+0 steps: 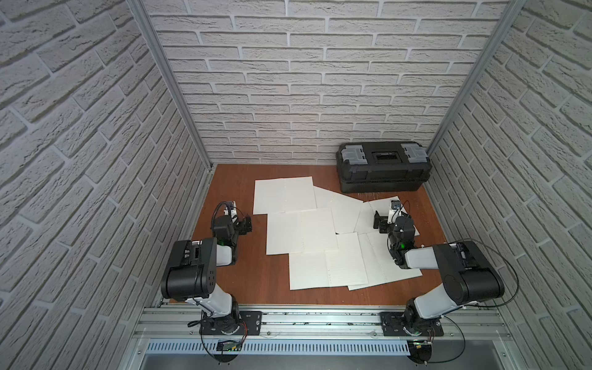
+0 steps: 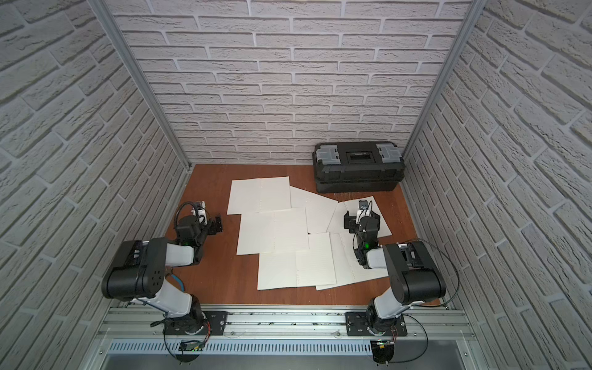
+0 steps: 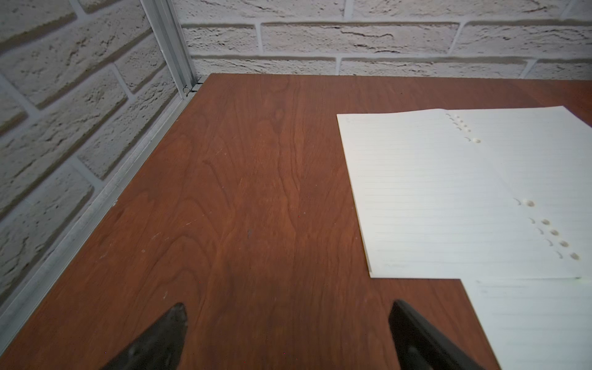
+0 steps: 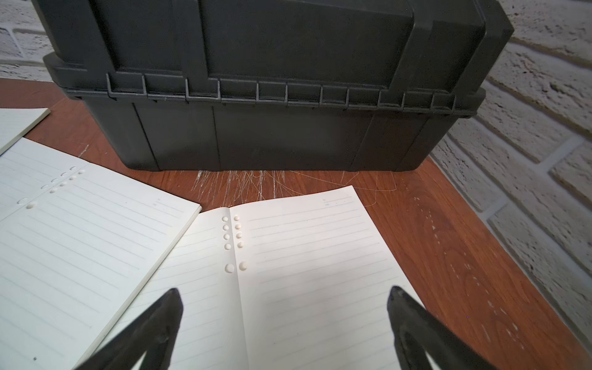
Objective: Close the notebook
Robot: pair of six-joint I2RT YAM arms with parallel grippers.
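Observation:
Several notebooks lie open and overlapping, white lined pages up. One (image 1: 283, 195) is at the back left, another (image 1: 302, 230) sits in the middle over its neighbours, and a third (image 1: 327, 261) is at the front. Under my right gripper spreads one more open notebook (image 4: 308, 259); part of its left page is covered by the adjoining notebook (image 4: 86, 240). That gripper is open and empty, above the pages. My left gripper stands open over bare wood, left of the notebooks, nothing between its fingers. Which notebook is meant cannot be told.
A black toolbox (image 2: 359, 166) stands at the back right, close behind the notebooks. Thin loose strands (image 4: 246, 182) lie along its base. Brick-patterned walls enclose the table on the left, back and right. Bare wood (image 3: 265, 215) is free on the left.

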